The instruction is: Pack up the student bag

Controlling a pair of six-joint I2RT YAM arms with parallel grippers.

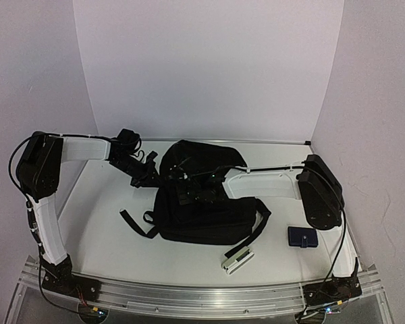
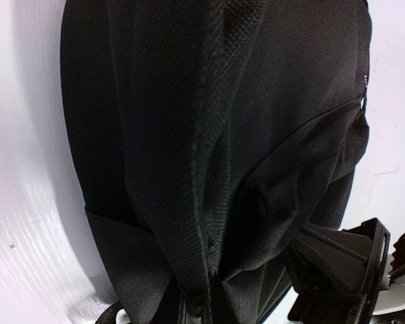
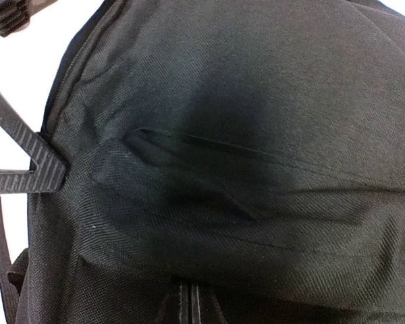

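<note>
The black bag [image 1: 206, 223] lies in the middle of the table with its flap [image 1: 202, 155] spread toward the back wall. At its left edge my left gripper [image 1: 156, 182] is shut; in the left wrist view a raised fold of the bag's cloth [image 2: 202, 223] runs down between its fingers. Over the bag's middle is my right gripper [image 1: 182, 185], hard to make out against the black cloth. In the right wrist view its fingers [image 3: 183, 304] stand close together, shut, their tips against a cloth edge. Whether cloth is pinched there is hidden.
A dark blue wallet-like item [image 1: 302, 237] lies at the right of the table. A small white and grey item [image 1: 237, 260] sits by the bag's right strap [image 1: 250, 236], near the front edge. Table on the left front is clear.
</note>
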